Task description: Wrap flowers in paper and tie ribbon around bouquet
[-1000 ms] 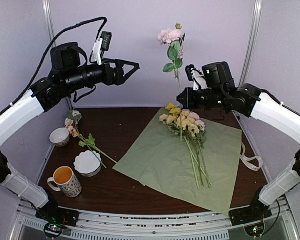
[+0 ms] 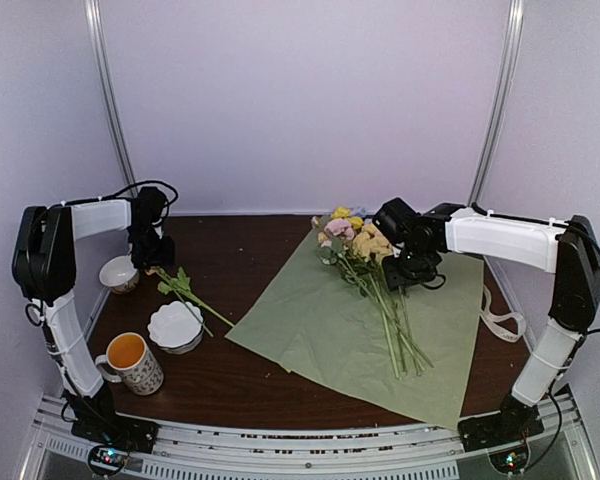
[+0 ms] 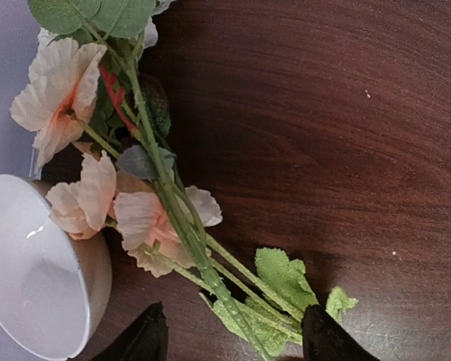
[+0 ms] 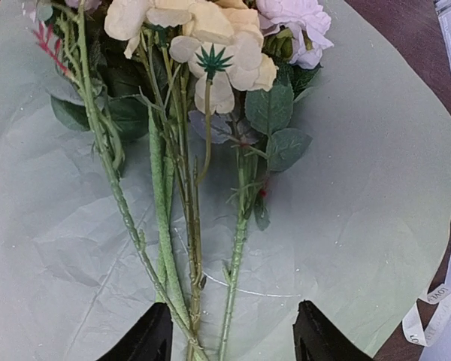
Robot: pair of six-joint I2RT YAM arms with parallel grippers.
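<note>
A bouquet of fake flowers in cream, pink, yellow and blue lies on green wrapping paper, stems toward the front. My right gripper is low over its stems, open, with nothing between its fingertips. At the left, pale peach flowers with green stems lie on the dark table. My left gripper hangs above these stems, open, holding nothing visible. A white ribbon lies right of the paper.
A white bowl, a fluted white dish and a patterned mug stand at the left. The middle-left of the table is bare. Walls enclose the back and sides.
Both arms have come down from raised positions. The pink flower that my right gripper held upright a second ago is now down among the bouquet and out of the gripper.
</note>
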